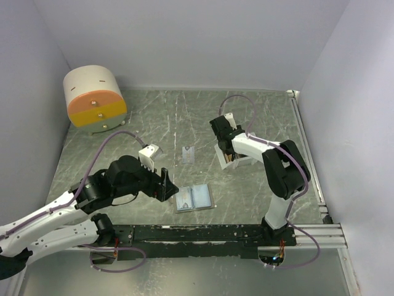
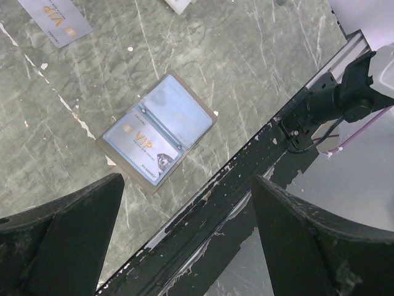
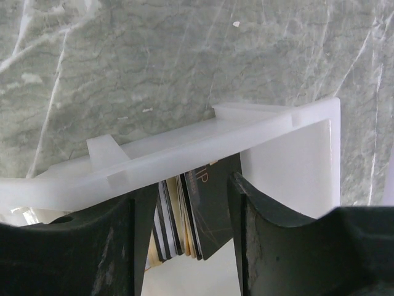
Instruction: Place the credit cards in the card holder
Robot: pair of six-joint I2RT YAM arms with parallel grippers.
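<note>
A white card holder (image 3: 289,166) holds a row of dark and tan cards (image 3: 206,203), the front one a black VIP card. My right gripper is open over these cards, its fingers inside the holder. My left gripper stands open above the near part of the table, nothing between its fingers. A flat tray (image 2: 203,129) with two pale panels, one printed VIP, lies below it. A loose VIP card (image 2: 55,21) lies on the table behind the tray and left of the holder, seen also in the top view.
A white cabinet (image 1: 95,86) with orange and yellow drawers stands at the back left. Grey walls border the marble table (image 1: 160,105). The back middle of the table is clear.
</note>
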